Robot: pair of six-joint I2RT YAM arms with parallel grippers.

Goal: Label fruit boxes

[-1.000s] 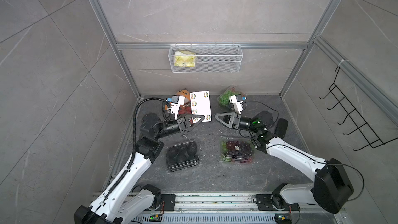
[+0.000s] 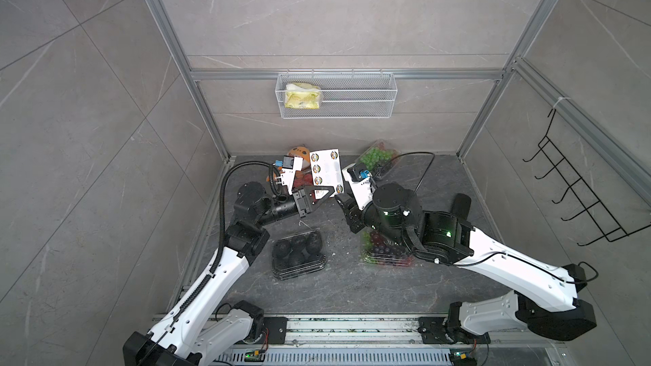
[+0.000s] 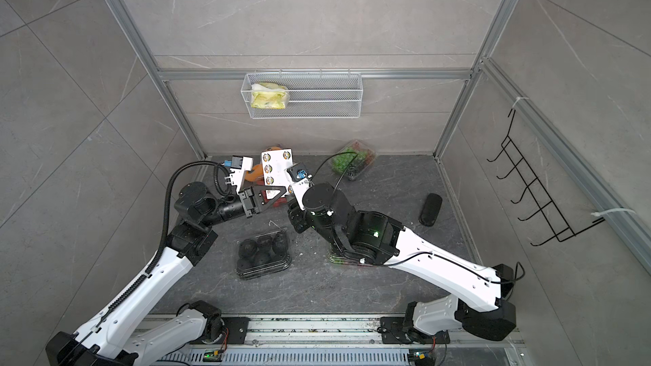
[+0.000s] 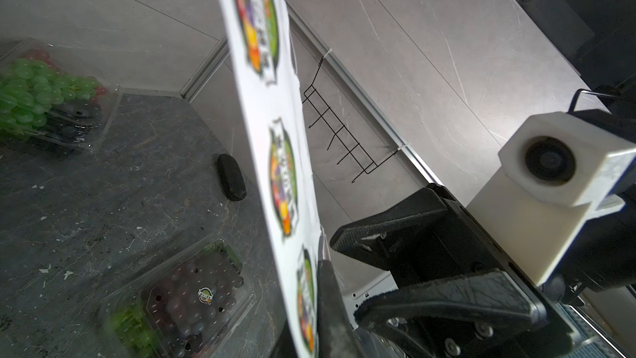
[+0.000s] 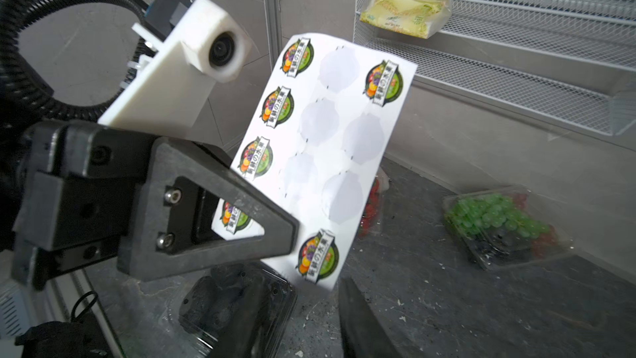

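Note:
A white sheet of round fruit stickers is clamped upright in my left gripper, which is shut on its lower part. Several stickers remain printed on it; other spots are blank. My right gripper stands just right of the sheet, fingers parted, no sticker visible between them. A clear box of dark grapes bears one round sticker on its lid. The box of dark round fruit sits front left, no sticker visible. Green grapes fill part of a box at the back right.
Behind the sheet, a box of red fruit and an orange item are partly hidden. A black oblong object lies on the right. A wire basket and a hook rack hang on the walls.
My right gripper has turned at the wrist, its arm now partly covering the dark grape box. The left arm and sheet have hardly moved.

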